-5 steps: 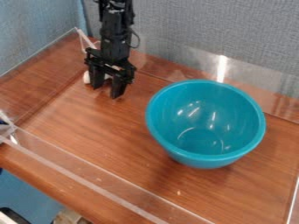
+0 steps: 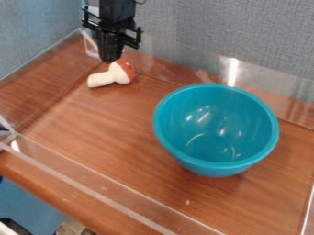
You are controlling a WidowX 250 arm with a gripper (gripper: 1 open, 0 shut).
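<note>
A small white toy mushroom with a red cap (image 2: 110,75) lies on its side on the wooden table, toward the back left. Just above it hangs my black gripper (image 2: 113,44) at the top of the view, its fingers low over the cap and apparently shut, with nothing seen held between them.
A large teal bowl (image 2: 216,128) fills the right middle of the table. Clear plastic edging (image 2: 123,200) runs along the front, and grey walls stand behind. The front left and middle of the wood are bare.
My gripper has risen from down at the mushroom and moved slightly back, uncovering the mushroom, which now lies in full view on the table.
</note>
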